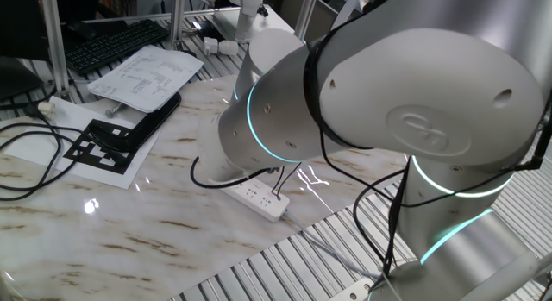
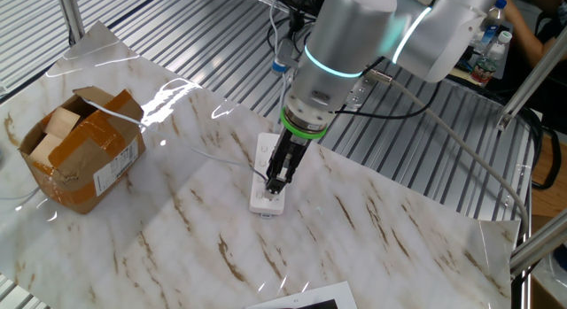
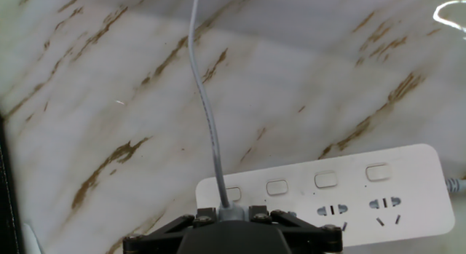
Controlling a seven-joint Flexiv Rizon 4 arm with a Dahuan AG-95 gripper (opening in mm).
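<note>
A white power strip (image 3: 349, 175) with several sockets and switches lies on the marble-patterned table. My gripper is at one end of it, pointing down, with a light grey plug (image 3: 231, 213) between its fingers. The fingers look shut on this plug, though their lower tips are hidden. From the plug a thin grey cable (image 3: 206, 101) runs away over the table. In exterior view 2 the gripper (image 2: 273, 187) stands over the near end of the strip (image 2: 257, 205). Whether the plug's pins sit in a socket is hidden. The arm covers the gripper in exterior view 1.
An open cardboard box (image 2: 93, 158) stands on the table, with the grey cable passing over it. A black-and-white marker sheet (image 1: 103, 154), a black cable (image 1: 47, 176) and papers (image 1: 147, 77) lie on the table's other side. Much of the tabletop is bare.
</note>
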